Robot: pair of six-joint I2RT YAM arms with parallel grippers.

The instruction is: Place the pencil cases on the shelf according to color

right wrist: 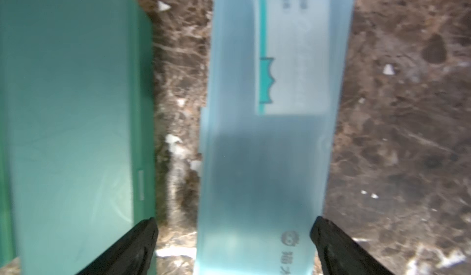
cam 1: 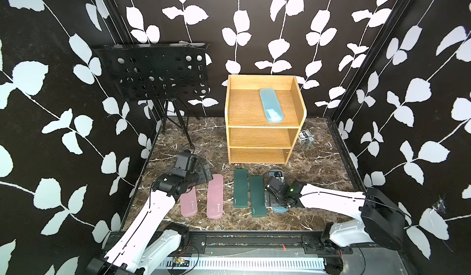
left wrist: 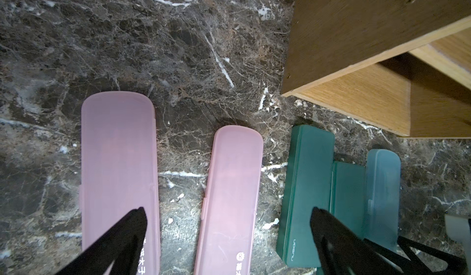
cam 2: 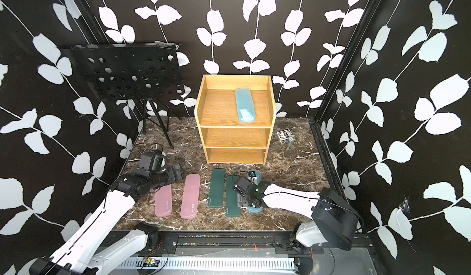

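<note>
Lying on the top level of the wooden shelf (cam 1: 235,145) is one light blue pencil case (cam 1: 271,104). On the marble table are two pink cases (cam 1: 215,196) (cam 1: 189,203), two dark green cases (cam 1: 240,187) (cam 1: 257,196) and another blue case (right wrist: 265,167). My right gripper is open above this blue case, its fingers (right wrist: 139,240) apart on both sides, the left one overlapping the neighbouring green case in view. My left gripper hangs open above the pink cases with nothing between its fingers.
The lower two shelf levels look empty where they show. A black music stand (cam 1: 157,71) stands at the back left. Small items (cam 2: 285,136) lie right of the shelf. Bare table lies to the right of the blue case.
</note>
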